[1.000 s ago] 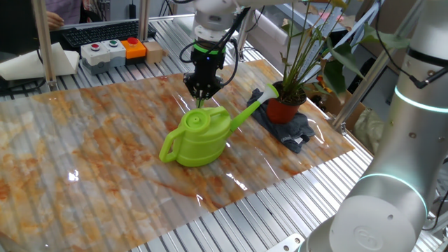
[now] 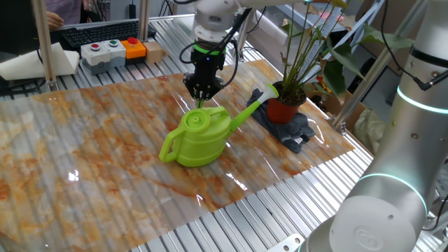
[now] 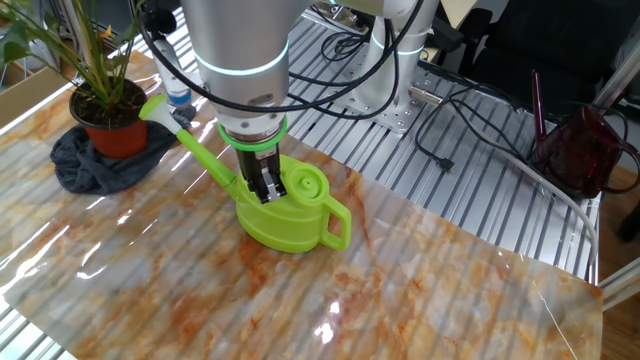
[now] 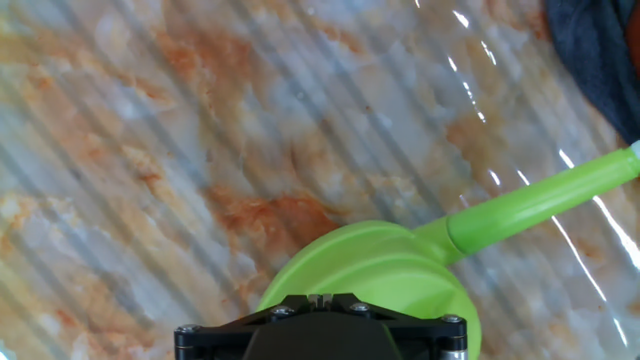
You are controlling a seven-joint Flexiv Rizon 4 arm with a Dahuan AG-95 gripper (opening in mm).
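A light-green watering can (image 2: 199, 140) stands upright on the marbled sheet, its long spout (image 2: 246, 115) pointing toward the potted plant (image 2: 283, 108). My gripper (image 3: 268, 192) points down at the can's top, between the round cap (image 3: 311, 182) and the spout. In exterior view 1 it appears just behind the can's upper edge. The fingertips look drawn together in the wrist view, where the can (image 4: 380, 270) lies partly hidden beneath the black gripper. Nothing shows between the fingers; contact with the can is unclear.
The plant's pot rests on a dark cloth (image 3: 75, 165). A button box (image 2: 103, 56) and keyboard (image 2: 105, 32) sit at the back left. A dark red watering can (image 3: 580, 150) stands at the far right of exterior view 2. Much of the marbled sheet (image 2: 77, 147) is bare.
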